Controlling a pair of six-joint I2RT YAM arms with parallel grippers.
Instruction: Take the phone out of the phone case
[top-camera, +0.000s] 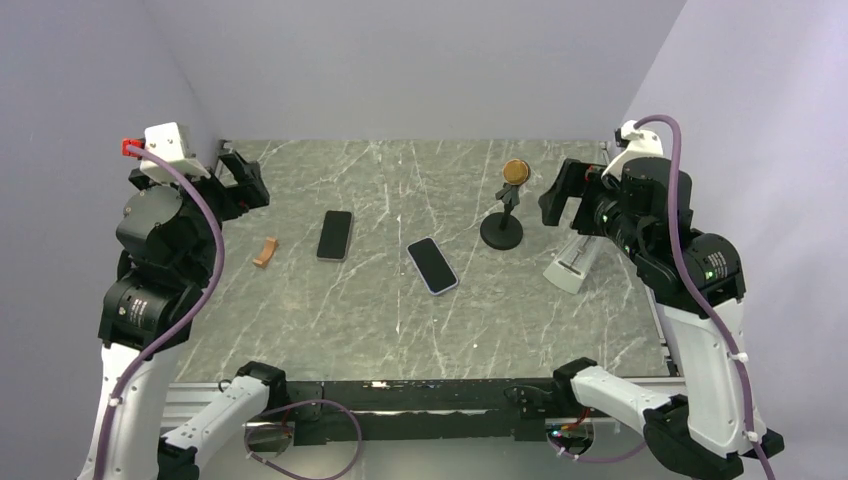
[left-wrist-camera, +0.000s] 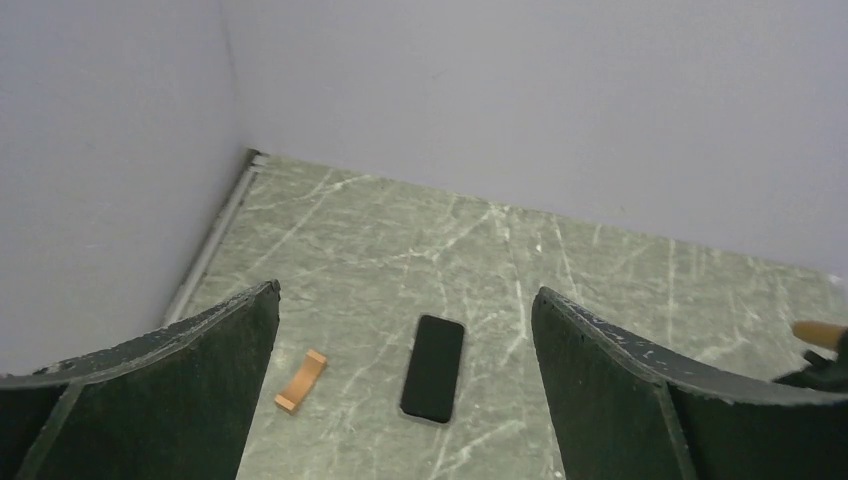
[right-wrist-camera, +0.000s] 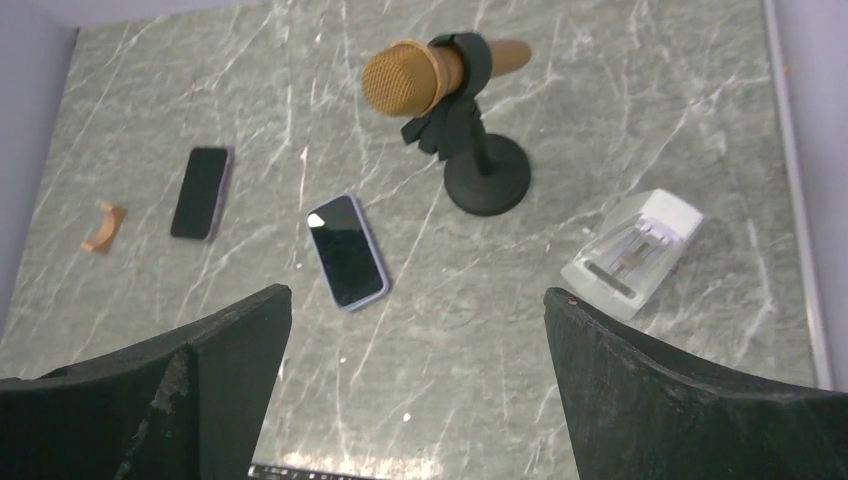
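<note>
Near the table's middle lies a phone with a pale lilac edge (top-camera: 432, 266), its dark face up and set at a slant; the right wrist view shows that same lilac-edged phone (right-wrist-camera: 347, 252). Left of it rests a second dark phone (top-camera: 335, 235), seen also as a dark slab (left-wrist-camera: 433, 368) in the left wrist view. I cannot tell which of them sits in a case. Over the table's left edge, my left gripper is open and empty. My right gripper hangs above the right side, likewise open, with both phones well away from its fingers.
A microphone (top-camera: 516, 172) stands on a round black base right of centre. Beside the right arm is a white, hollow-topped device (top-camera: 572, 264). A small curved orange-brown piece (top-camera: 266, 251) lies at the left. Bare marble surrounds both phones.
</note>
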